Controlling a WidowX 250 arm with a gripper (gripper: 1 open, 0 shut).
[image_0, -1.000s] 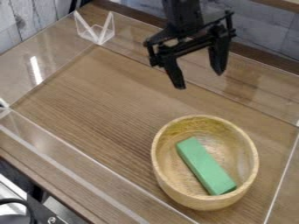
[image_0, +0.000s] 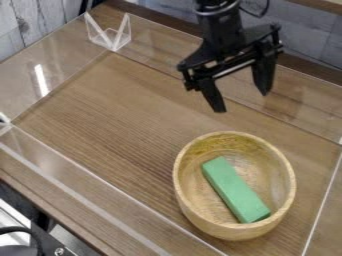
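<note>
My gripper (image_0: 233, 74) hangs over the upper middle of the wooden table, dark, with its fingers spread apart and nothing visible between them. Below and to the right of it, near the front, a round beige bowl (image_0: 189, 200) holds a green rectangular block (image_0: 234, 189), lying at a slant inside.
A small clear wire or plastic stand (image_0: 110, 31) sits at the back left. Dark cable shows at the bottom left corner. The left and middle of the table (image_0: 100, 120) are otherwise bare.
My gripper has shifted slightly, mostly rightward and downward in the view, with some change in its angle. The bowl and green block look the same.
</note>
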